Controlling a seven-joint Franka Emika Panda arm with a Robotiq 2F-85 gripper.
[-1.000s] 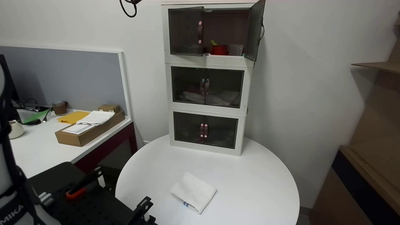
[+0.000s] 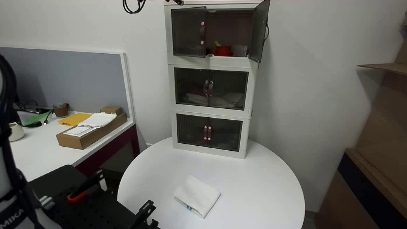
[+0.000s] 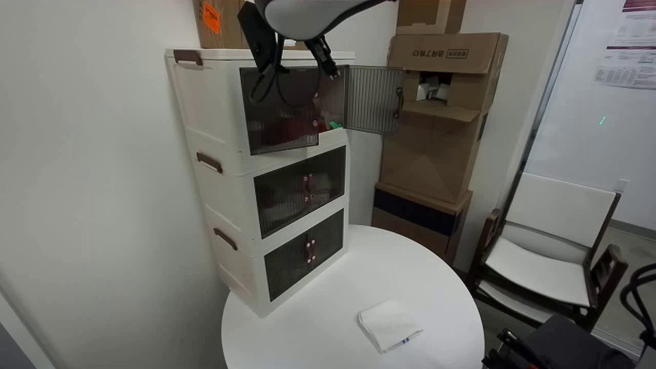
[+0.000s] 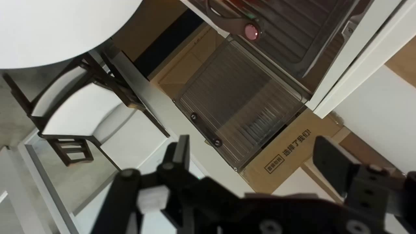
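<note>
The white cabinet [image 2: 170,91] stands as three stacked units on the round table [image 2: 263,183]. Its top left door [image 2: 187,32] is partly open, and the top right door [image 2: 260,32] is swung far out. Inside the top unit sit a red container [image 2: 223,51] and a clear one [image 2: 240,51]. In the wrist view my gripper is open, its fingers [image 4: 181,150] wide apart with nothing between them. Beyond them appears the ribbed right door [image 4: 241,101]. A folded white towel [image 2: 197,196] with blue stripes lies on the table, well below the gripper.
Both lower units have shut doors [image 2: 210,131]; pale cloth shows dimly in the middle one. Stacked cardboard boxes [image 3: 430,147] stand close behind the open right door. White chairs [image 3: 541,264] are at the right. Much of the tabletop is bare.
At the top of exterior view 1, the arm's end and its cable have moved right, towards the cabinet. The top left door's free edge has shifted very slightly left. The towel has not moved.
</note>
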